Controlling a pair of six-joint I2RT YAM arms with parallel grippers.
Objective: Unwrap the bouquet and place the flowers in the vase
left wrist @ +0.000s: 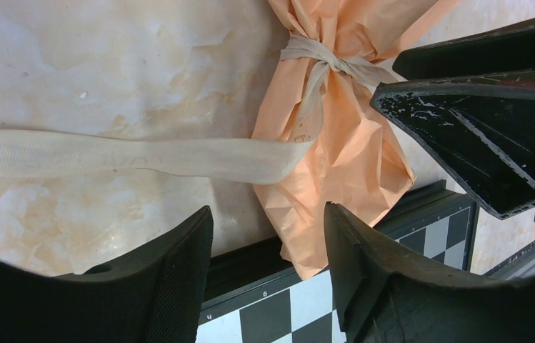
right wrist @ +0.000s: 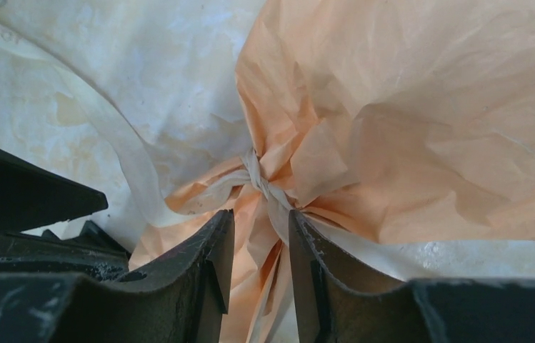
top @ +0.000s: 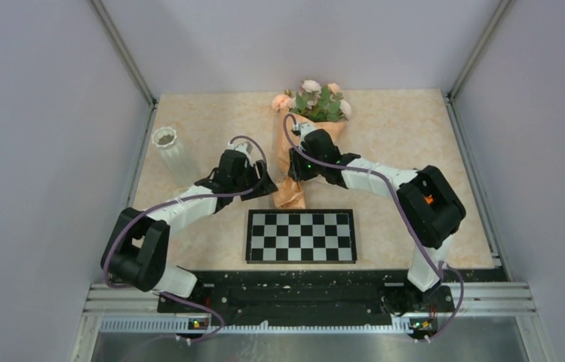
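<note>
Pink and white flowers [top: 311,102] lie at the back centre in peach wrapping paper [right wrist: 421,121], tied with a pale ribbon [left wrist: 214,157] knotted at the narrow end. A white vase [top: 176,160] stands at the left. My left gripper is part open over the paper's lower end and the ribbon's tail, fingers apart. My right gripper hovers over the knot, fingertips apart on either side of the twisted ribbon; contact is unclear.
A checkerboard tray [top: 300,237] lies at the front centre, just below the bouquet. An orange object [top: 428,199] is mostly hidden under the right arm. The back right of the table is clear.
</note>
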